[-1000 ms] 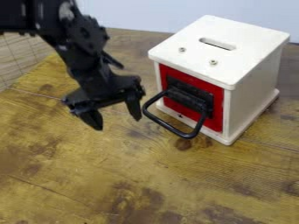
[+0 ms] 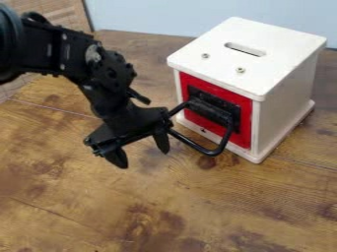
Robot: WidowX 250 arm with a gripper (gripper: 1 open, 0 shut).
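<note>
My black gripper (image 2: 140, 150) hangs low over the wooden table, open, its two fingertips apart with nothing seen between them. It sits left of a white box (image 2: 266, 79) with a red front panel (image 2: 245, 108). A black U-shaped handle (image 2: 211, 149) juts forward from a dark fitting on that panel, angled down toward the gripper, whose right finger is at or very near the handle's left side; I cannot tell if they touch.
The bare wooden table (image 2: 132, 212) is clear in the foreground and to the right. A pale wall stands behind the box, and a light panel lies at the upper left edge.
My gripper has moved a little down, and its arm now leans more from the left. It is closer to the handle than a second ago.
</note>
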